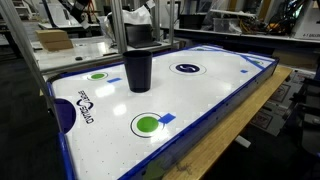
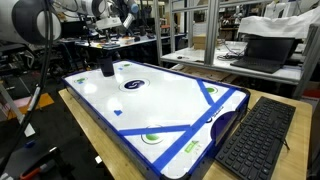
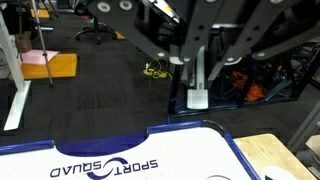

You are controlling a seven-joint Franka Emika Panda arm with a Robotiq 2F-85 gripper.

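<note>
In the wrist view my gripper comes in from the top, dark and partly blurred. It is shut on a slim pale object whose blunt light end sticks out below the fingers; what it is I cannot tell. Dark floor and the edge of the white board lie beyond it. On that board a black cup stands upright toward one end, and in the second exterior view the same cup is at the far left. The gripper itself does not show clearly in either exterior view.
The board has blue edges and tape, plus green and dark printed circles. A black keyboard lies beside it, with a laptop behind. Apart from the cup, the board's surface looks clear.
</note>
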